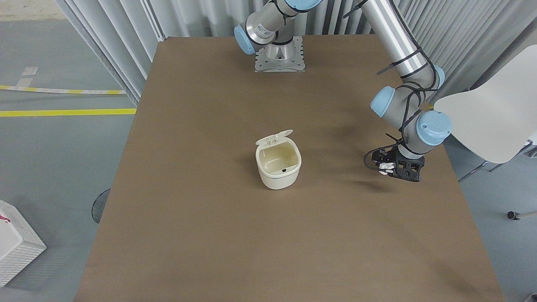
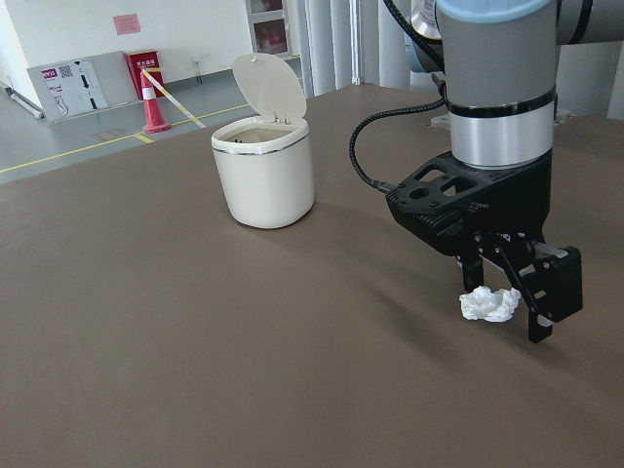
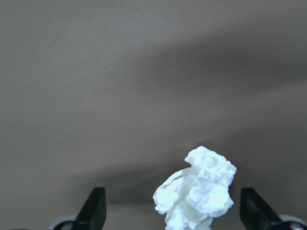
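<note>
A white crumpled paper (image 3: 194, 191) lies on the brown table between the two fingers of my gripper, which is open, a finger either side with space around the paper. In the left view the gripper (image 2: 502, 307) reaches down around the paper (image 2: 487, 304); in the front view it mostly covers the paper (image 1: 385, 167). A small white bin (image 1: 277, 166) with its lid raised stands left of the gripper, near the table's middle; in the left view it shows behind and to the left (image 2: 263, 180).
The brown table (image 1: 251, 231) is clear otherwise. The arm's base (image 1: 279, 63) sits at the back edge. A white chair (image 1: 493, 110) stands beyond the right edge, close to the arm.
</note>
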